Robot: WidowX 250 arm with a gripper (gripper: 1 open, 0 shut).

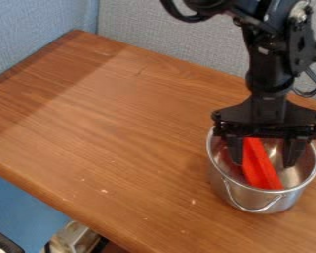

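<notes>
A metal pot (257, 201) with a wire handle stands at the right of the wooden table, and an elongated red object (261, 170) lies inside it, leaning along its length. The black gripper (264, 155) points down at the pot's top, its two fingers apart on either side of the red object at the rim's level. Whether they touch the red object is not clear.
The wooden table (102, 128) is bare to the left and behind the pot. Grey fabric walls stand behind it. Some metal and black items lie below the table's front-left edge.
</notes>
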